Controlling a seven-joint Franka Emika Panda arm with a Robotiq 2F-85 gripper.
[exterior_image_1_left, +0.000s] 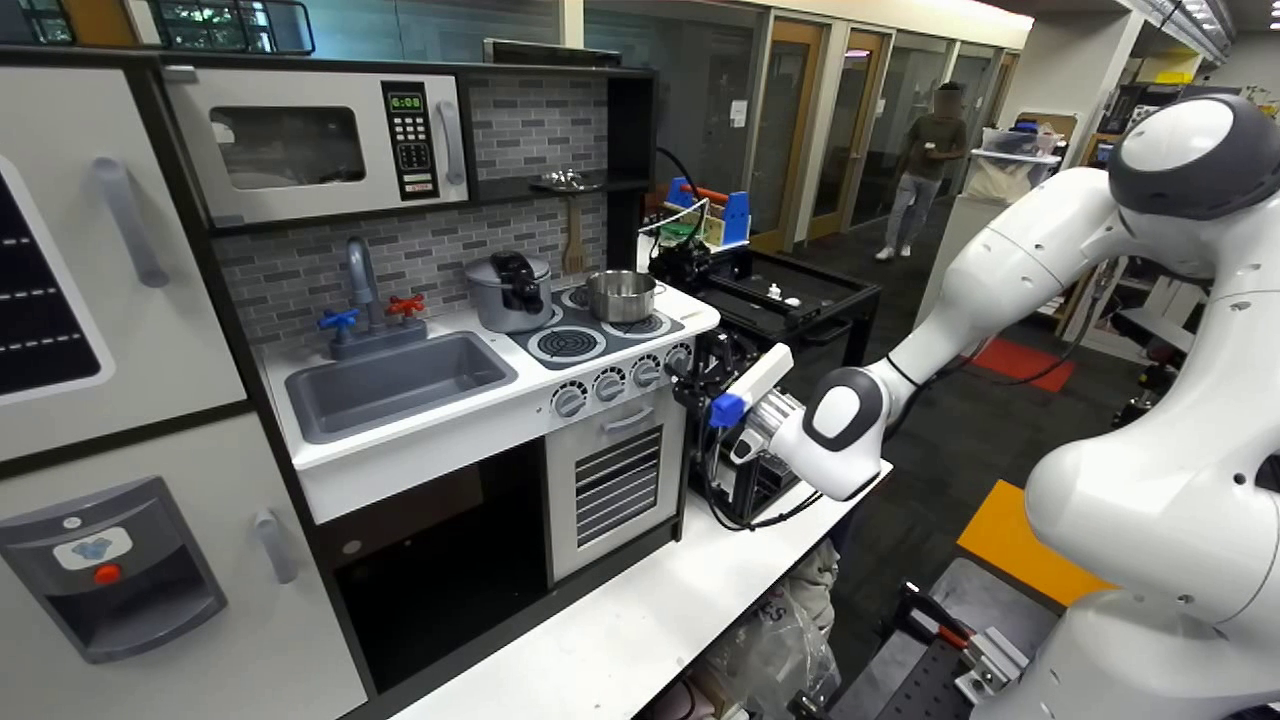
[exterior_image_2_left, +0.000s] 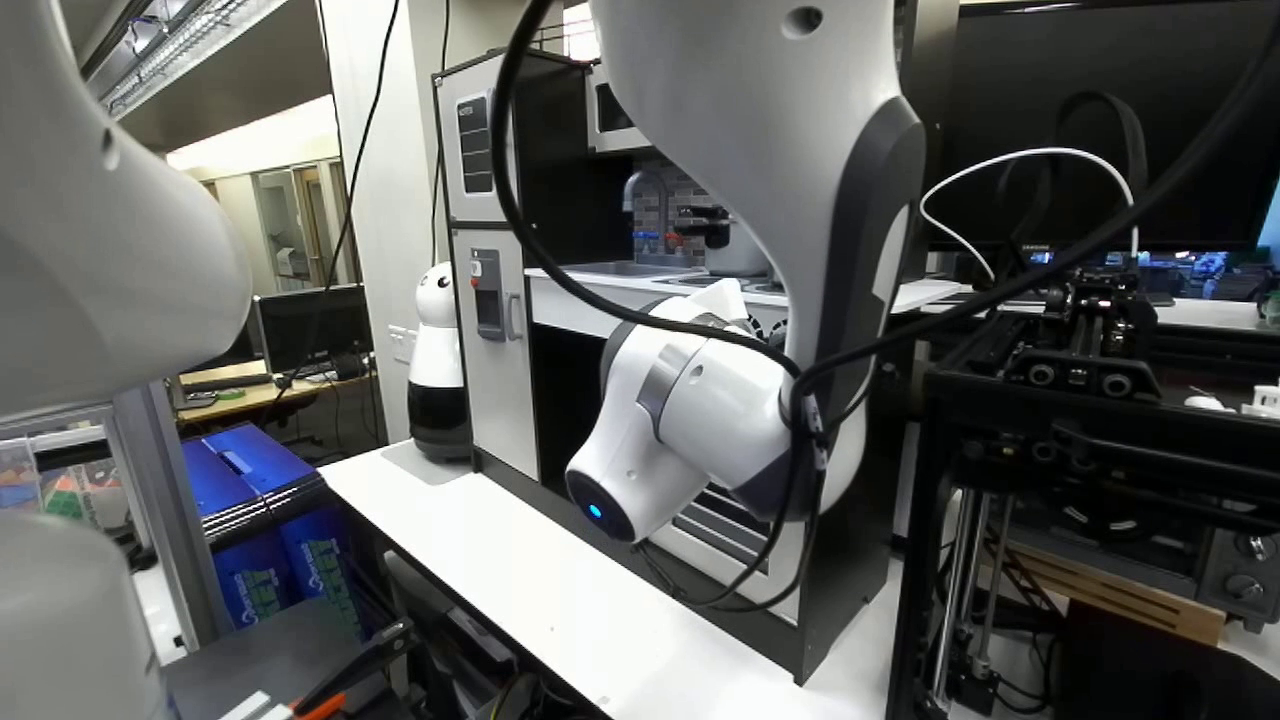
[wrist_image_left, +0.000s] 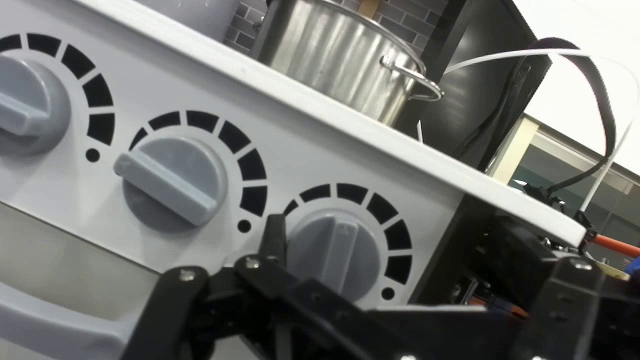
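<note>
My gripper faces the stove's control panel in the wrist view, its black fingers (wrist_image_left: 274, 237) standing apart, open. The rightmost grey knob (wrist_image_left: 333, 255) shows between the fingers, nearer the left one; its ridge stands almost upright in the picture. Contact between finger and knob cannot be told. To its left is a second knob (wrist_image_left: 171, 183) with a slanted ridge, and a third knob (wrist_image_left: 30, 105) is cut by the picture's edge. In exterior view 1 the gripper (exterior_image_1_left: 686, 382) is at the stove's right front corner. Exterior view 2 has it hidden behind the arm.
A steel pot (exterior_image_1_left: 621, 296) and a grey lidded pot (exterior_image_1_left: 509, 292) stand on the stove top. Below the knobs is the oven door handle (exterior_image_1_left: 629, 420). A black frame (exterior_image_1_left: 798, 294) stands close on the right. The white bench top (exterior_image_1_left: 624, 630) in front is clear.
</note>
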